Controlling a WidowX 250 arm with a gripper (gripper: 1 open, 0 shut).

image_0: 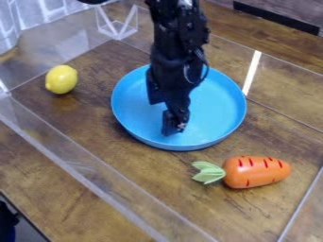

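Observation:
My black gripper (169,112) reaches down from the top into a blue plate (217,121), its fingertips low over the plate's middle. Whether the fingers are open or shut, or hold anything, I cannot tell against the dark body of the gripper. A toy carrot (256,172) with pale green leaves lies on the wood at the lower right, in front of the plate. A yellow lemon (62,79) sits at the left, apart from the plate.
The wooden surface (113,180) is bare between the lemon and the plate. A metal or plastic edge strip runs along the left.

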